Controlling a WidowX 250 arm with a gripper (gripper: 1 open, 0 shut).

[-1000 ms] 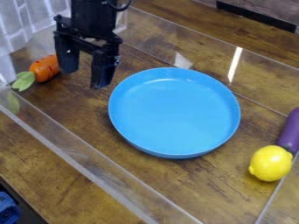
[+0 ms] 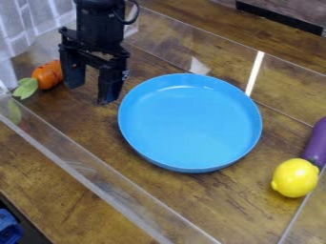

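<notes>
The black gripper [image 2: 93, 74] hangs low over the wooden table at the upper left, its two fingers spread apart and open. An orange carrot [image 2: 49, 74] with green leaves lies just to its left. To the right of the gripper is a large blue plate [image 2: 190, 122], empty.
A yellow lemon-like object [image 2: 295, 178] and a long purple object [image 2: 315, 143] lie at the right. A blue item [image 2: 7, 229] shows at the lower left corner. Clear plastic sheets or walls edge the area. The back of the table is clear.
The gripper has shifted slightly to the left, toward the carrot. The other things are where they were.
</notes>
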